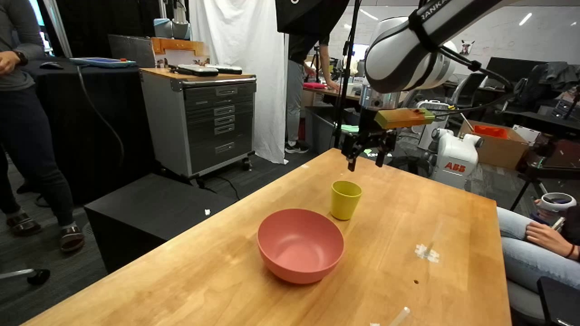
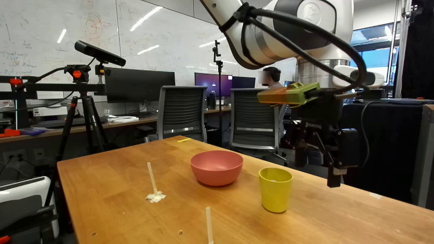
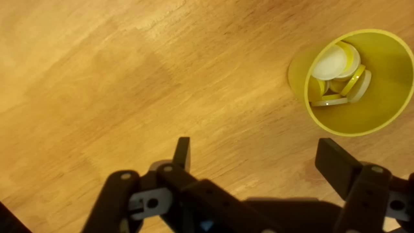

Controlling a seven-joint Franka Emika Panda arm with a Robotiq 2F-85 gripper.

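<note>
On the wooden table stands an upright yellow cup (image 1: 344, 202), and the wrist view shows several white and yellow discs (image 3: 341, 72) inside it. A pink bowl (image 1: 296, 247) rests close by, empty in exterior view 1. My gripper (image 1: 365, 165) hangs above the table near the cup, apart from it, with its fingers spread wide and nothing between them. In the wrist view the cup (image 3: 372, 105) lies at the upper right, beyond the right finger (image 3: 336, 165). From exterior view 2, the gripper (image 2: 317, 170) is to the right of the cup (image 2: 275, 191).
Two thin pale sticks rise from the table, one (image 2: 151, 178) fixed with tape and another (image 2: 209, 225) near the front edge in exterior view 2. A person's legs (image 1: 527, 250) are beside the table's right edge. Most of the tabletop (image 1: 190, 277) is clear.
</note>
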